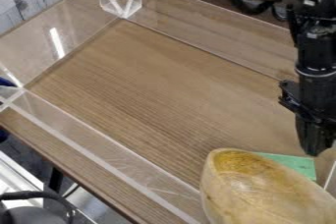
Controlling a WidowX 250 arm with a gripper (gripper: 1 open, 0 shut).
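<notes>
My black gripper (309, 135) hangs at the right edge of the view, pointing down, its fingers shut with nothing visible between them. Below and left of it, a large tan, wooden-looking bowl (269, 194) sits at the bottom right, partly cut off by the frame. A flat green piece (292, 162) lies behind the bowl, under the gripper's tip.
The wooden table (144, 81) is bare across its middle. Clear plastic walls (105, 154) run along its edges, with a clear corner piece (120, 2) at the top. Dark cables and metal parts lie outside at the lower left.
</notes>
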